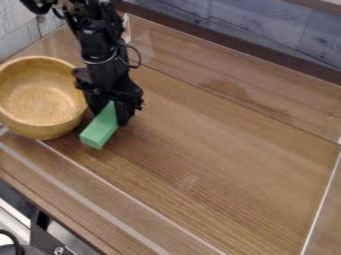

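Observation:
A green block rests on the wooden table just right of a round tan bowl. My black gripper reaches down from the top left, shut on the upper end of the block, whose top is partly hidden by the fingers. The block is tilted diagonally, close beside the bowl's rim.
The table is clear across the middle, right and front. A pale wall runs along the back right. Dark cables or parts show at the bottom left corner.

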